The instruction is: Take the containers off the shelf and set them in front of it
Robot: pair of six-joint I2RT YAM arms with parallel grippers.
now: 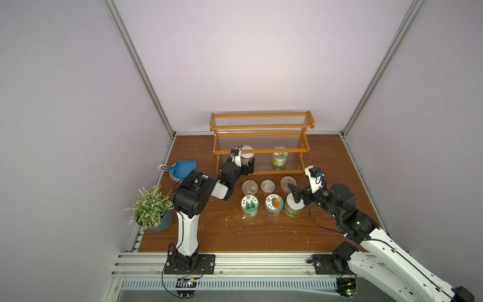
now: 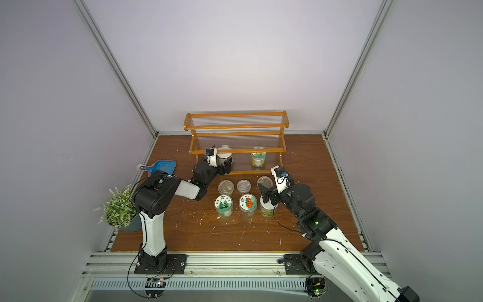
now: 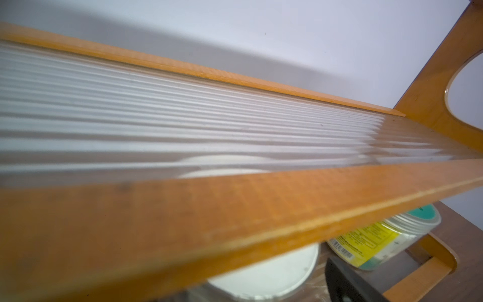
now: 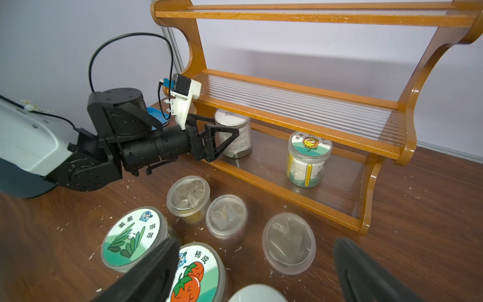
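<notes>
On the shelf's lower level stand two jars: a white-lidded jar [image 4: 236,138] at the left and a sunflower-lidded jar [image 4: 309,158] with a yellow label at the right. My left gripper is open at the white-lidded jar, its fingers reaching in under the middle board. How far they straddle the jar cannot be made out. In the left wrist view the shelf board [image 3: 241,211] hides most of this jar; its white lid [image 3: 266,271] and one dark finger [image 3: 347,281] show below. My right gripper [image 1: 294,193] is open and empty over the front jars.
In front of the shelf [image 1: 261,151] stand several clear tubs [image 4: 289,244] and lidded jars, including a tomato-lidded jar [image 1: 274,202]. A blue dustpan [image 1: 184,170] and potted plant [image 1: 151,209] are at the left. Table right of the shelf is clear.
</notes>
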